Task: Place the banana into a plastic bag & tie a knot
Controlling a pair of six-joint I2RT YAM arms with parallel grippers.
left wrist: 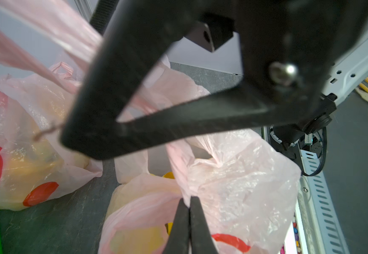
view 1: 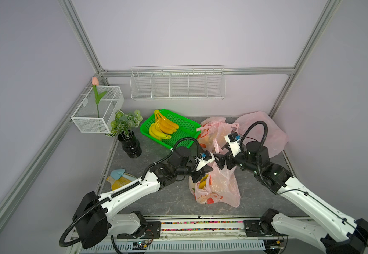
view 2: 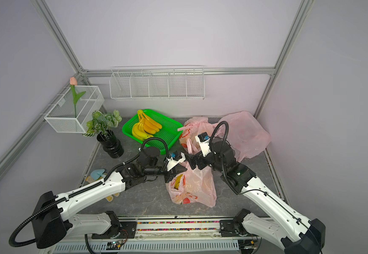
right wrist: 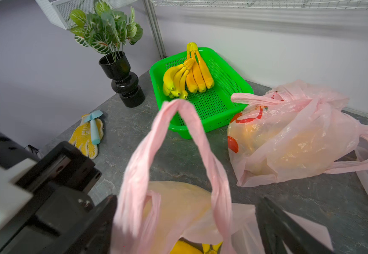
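Observation:
A pink plastic bag (view 1: pixel 222 186) stands at the front middle of the table, with yellow banana (view 1: pixel 203 182) showing through its opening. My left gripper is shut on a twisted strand of the bag, as the left wrist view shows. In the right wrist view a loop of bag handle (right wrist: pixel 184 111) rises between the spread fingers of my right gripper, which is open. The two grippers are close together above the bag in both top views. Around the handle no knot can be made out; part of it is hidden behind the arms.
A green basket (view 1: pixel 186 126) with more bananas (view 1: pixel 165 124) stands behind the left arm. Another filled pink bag (view 1: pixel 215 132) and an empty-looking one (view 1: pixel 262 131) lie at the back right. A black vase (view 1: pixel 131 146) with a plant stands left.

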